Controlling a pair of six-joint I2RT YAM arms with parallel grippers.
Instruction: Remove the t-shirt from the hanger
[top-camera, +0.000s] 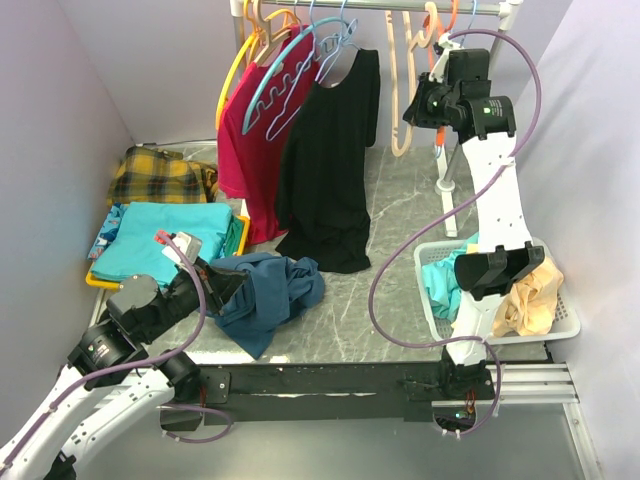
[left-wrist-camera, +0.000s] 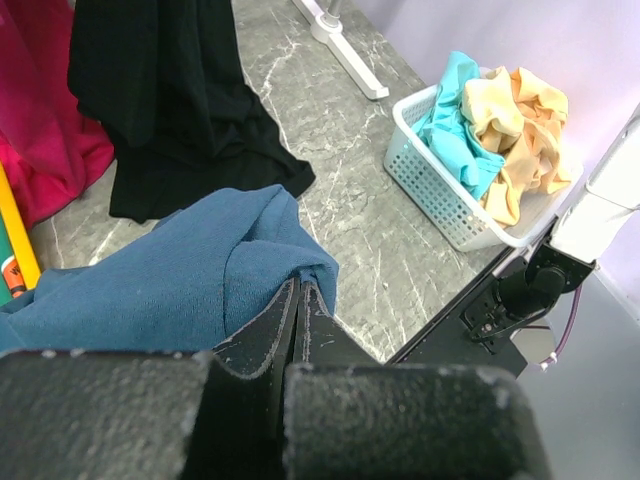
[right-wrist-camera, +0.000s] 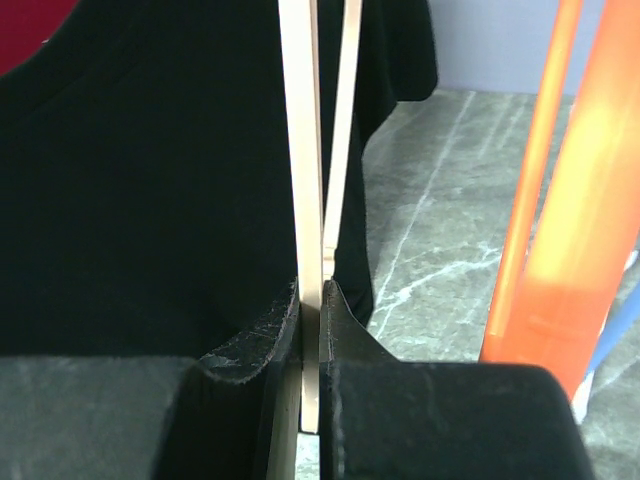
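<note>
A black t-shirt (top-camera: 325, 170) hangs on a blue hanger from the rail, beside a red shirt (top-camera: 250, 170). In the top view my right gripper (top-camera: 412, 112) is high at the right of the black shirt. In the right wrist view it (right-wrist-camera: 318, 310) is shut on a beige hanger (right-wrist-camera: 303, 150), with black fabric behind. My left gripper (top-camera: 232, 284) is low at the front left over a blue cloth (top-camera: 275, 305); in the left wrist view it is shut, its tips at the cloth's edge, and whether it pinches fabric is unclear.
Orange hangers (right-wrist-camera: 560, 300) hang right of the beige ones. A white basket (top-camera: 430, 300) of clothes stands at the front right, folded clothes (top-camera: 160, 230) lie at the left. Bare grey floor (top-camera: 390, 200) lies between.
</note>
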